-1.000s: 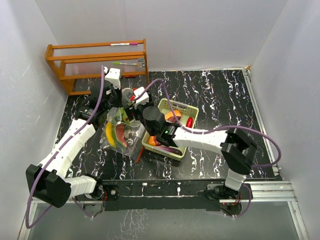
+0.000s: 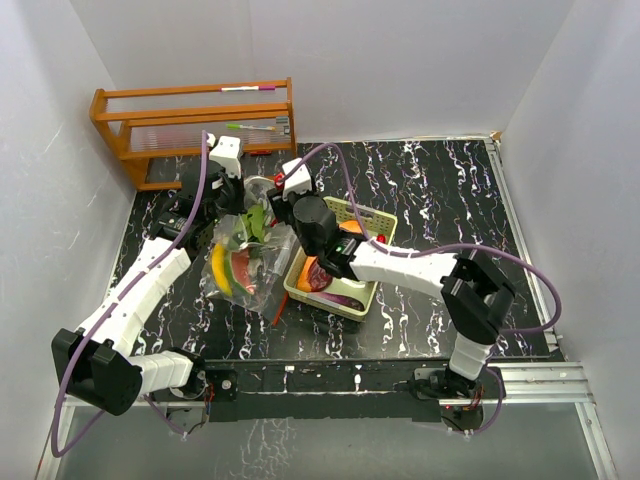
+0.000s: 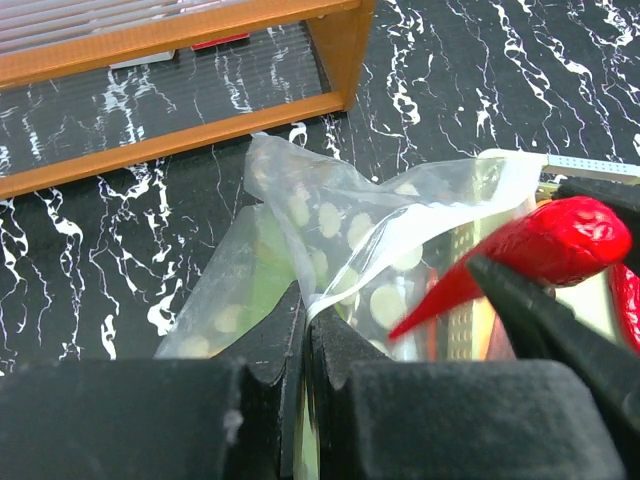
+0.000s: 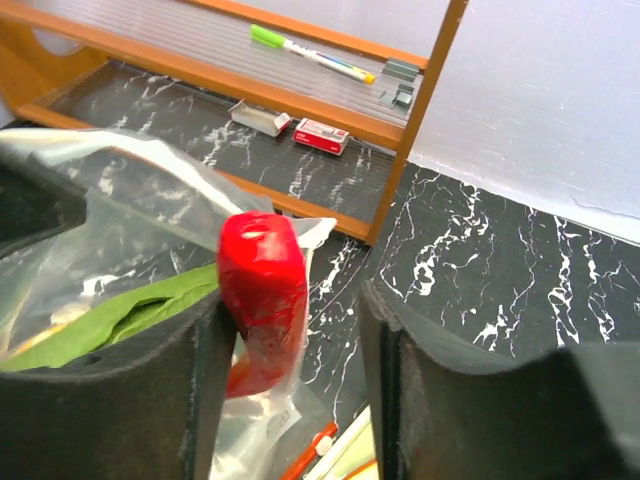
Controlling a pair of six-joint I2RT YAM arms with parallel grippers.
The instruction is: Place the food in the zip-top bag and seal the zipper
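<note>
The zip top bag (image 2: pixel 243 270) holds yellow, pink and green food. My left gripper is shut on the white edge of the bag (image 3: pixel 330 230), whose mouth stands raised. My right gripper is at the bag's mouth, with a red pepper (image 4: pixel 262 280) between or just in front of its fingers; whether it grips the pepper is unclear. In the left wrist view the red pepper (image 3: pixel 530 250) hangs tilted over the bag beside the right gripper's dark finger.
A crate (image 2: pixel 350 310) with more food sits right of the bag. A wooden rack (image 2: pixel 190 110) stands behind. The marble counter is clear on the right.
The right gripper has shifted slightly to the right at the bag's mouth, with the red pepper near it. The left arm has stayed put.
</note>
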